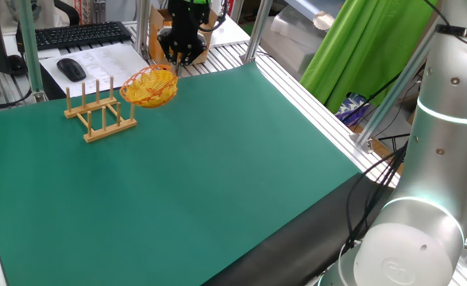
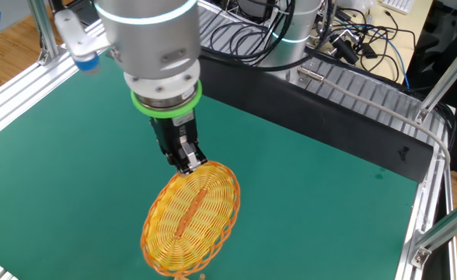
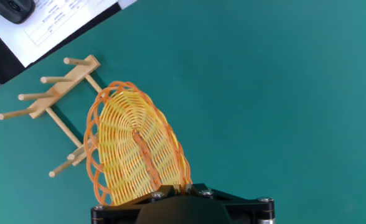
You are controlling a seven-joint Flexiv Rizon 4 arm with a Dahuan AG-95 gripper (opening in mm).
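Observation:
A yellow woven basket with an orange rim [image 1: 148, 86] hangs in the air from my gripper [image 1: 177, 67], which is shut on its edge. Exterior view 2 shows the basket's underside [image 2: 191, 220], an orange strip along its middle, below the gripper [image 2: 191, 168]. From the wrist view, the basket [image 3: 127, 143] stretches away from the gripper toward the upper left. The pegged wooden rack [image 3: 68, 84] stands on the green table, partly covered by the basket there. Exterior view 1 has the rack [image 1: 100, 111] just left of the basket, apparently lower.
Papers [image 1: 106, 67] with a black mouse [image 1: 71, 70] lie behind the rack, and a keyboard [image 1: 75, 35] sits farther back. Metal frame posts [image 1: 257, 32] rise at the table's edge. Most of the green tabletop [image 1: 178, 191] is bare.

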